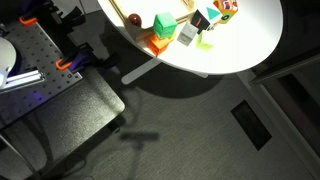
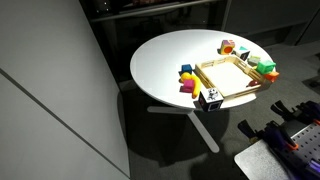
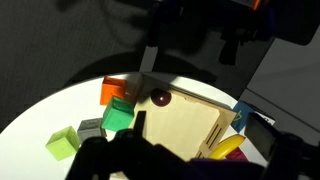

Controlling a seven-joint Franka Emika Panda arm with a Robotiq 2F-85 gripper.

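Observation:
A shallow wooden tray sits on the round white table, near its edge. Inside one corner is a dark red round object. Beside the tray stand a green block, an orange block, a grey block and a light green block. On the other side lie a yellow curved piece and a blue block. My gripper is above the tray in the wrist view, its dark fingers spread apart with nothing seen between them.
A dice-like block stands by the tray's near corner, and a patterned orange block at the far side. Much of the white table is bare. The robot's grey stand is beside the table, with floor between.

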